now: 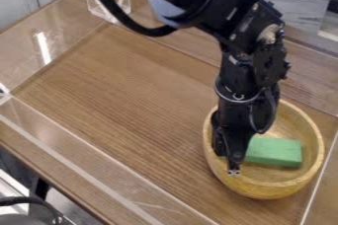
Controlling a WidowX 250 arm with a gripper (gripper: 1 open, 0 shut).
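Observation:
A yellow bowl sits at the lower right of the wooden tray, holding a green block. My black gripper reaches down into the bowl's left side, its tips left of the green block and close to the near wall. It appears shut, and I see nothing clearly held between its fingers; the dark parts make the tips hard to make out.
The wooden surface is bare to the left and middle, bordered by clear edges. A small transparent item stands at the top left, and a dark cable lies at the bottom left corner.

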